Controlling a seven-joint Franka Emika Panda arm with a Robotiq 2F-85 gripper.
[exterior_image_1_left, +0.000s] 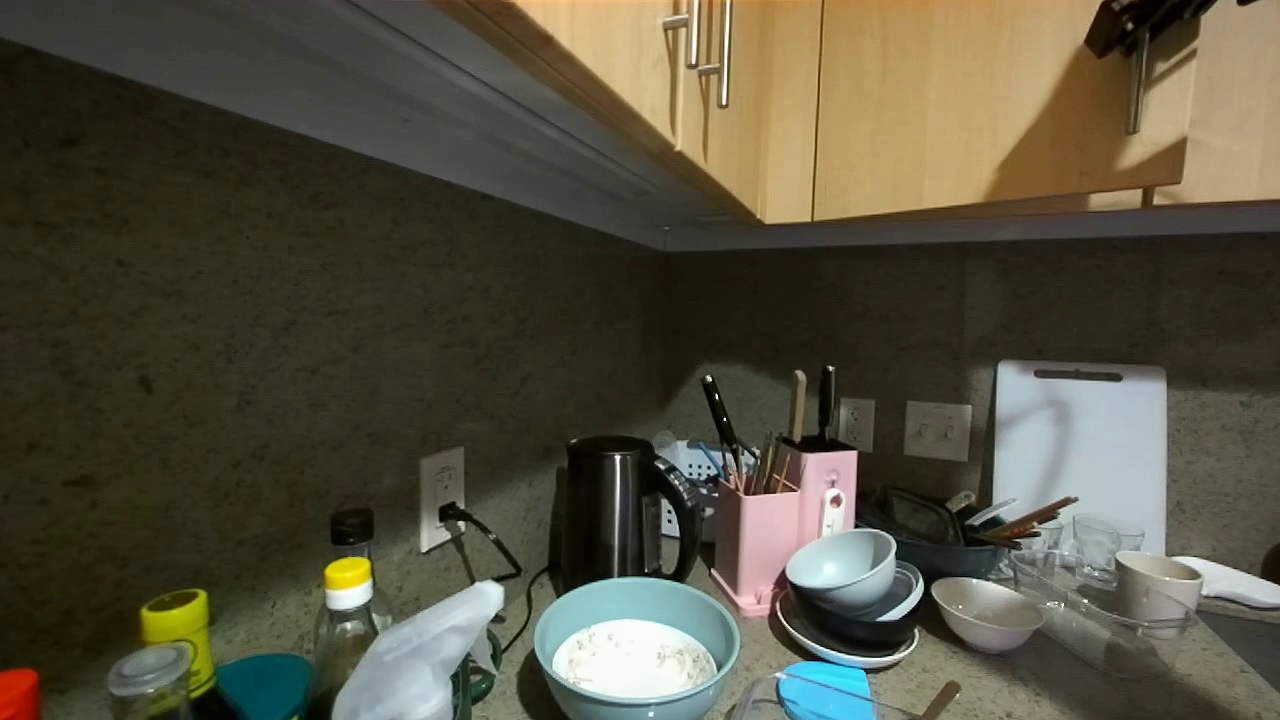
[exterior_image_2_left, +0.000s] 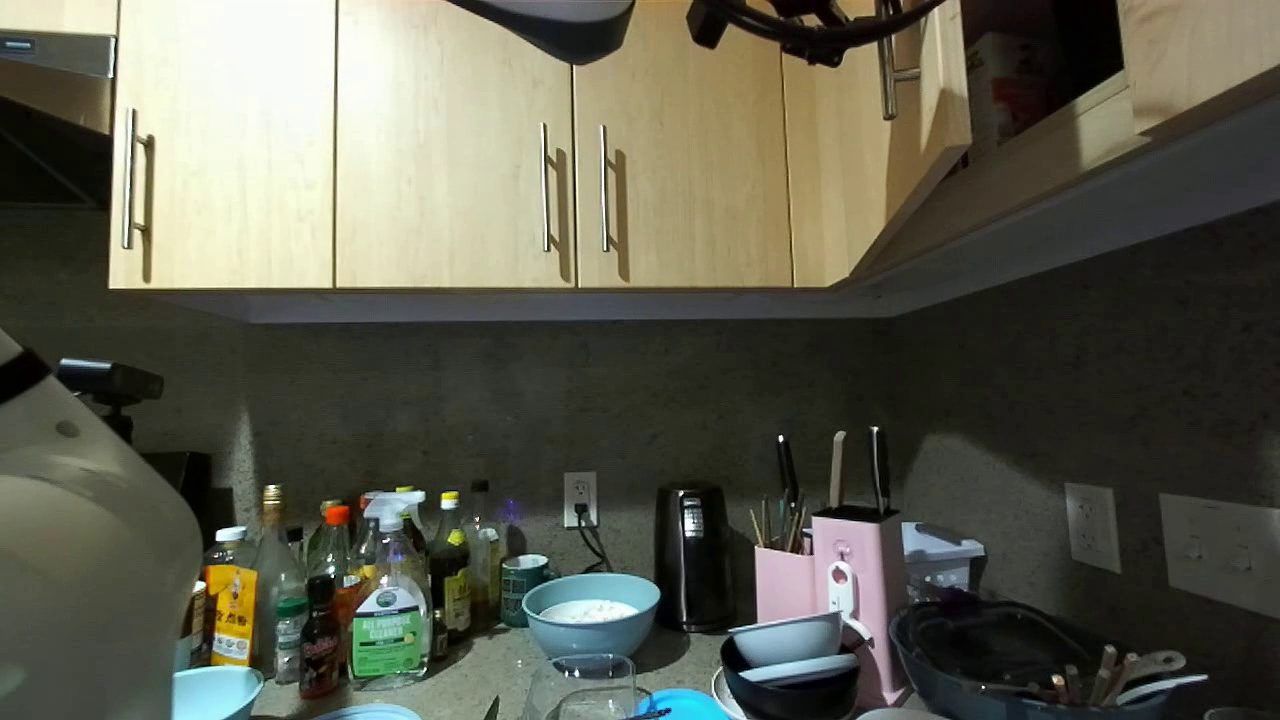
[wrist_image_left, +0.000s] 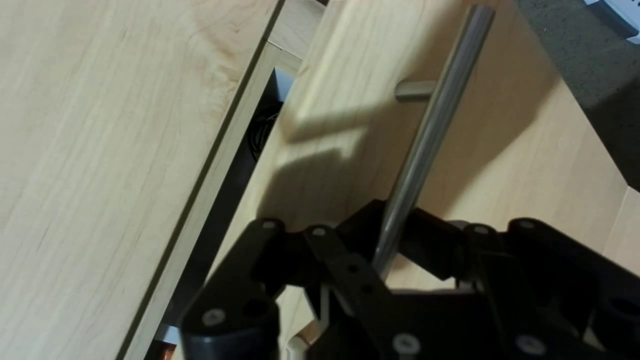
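A pale wood cabinet door (wrist_image_left: 522, 168) stands ajar, with a dark gap along its free edge in the wrist view. Its steel bar handle (wrist_image_left: 441, 117) runs diagonally there, and my black gripper is shut on the lower part of the bar, a finger on each side. Exterior view 1 shows the gripper (exterior_image_1_left: 1128, 30) at the top right, around the upper part of the handle (exterior_image_1_left: 1137, 96). From exterior view 2 the door (exterior_image_2_left: 894, 168) angles outward, and black gripper parts (exterior_image_2_left: 816, 36) hang by its handle (exterior_image_2_left: 888, 72).
Beside the ajar door is another cabinet front (wrist_image_left: 108, 150). An open shelf space (exterior_image_2_left: 1032, 72) shows behind the door. Below, the counter is crowded with bottles, a blue bowl (exterior_image_2_left: 591, 596), a kettle (exterior_image_2_left: 693, 564) and a pink knife block (exterior_image_2_left: 866, 600). Free air lies between counter and cabinets.
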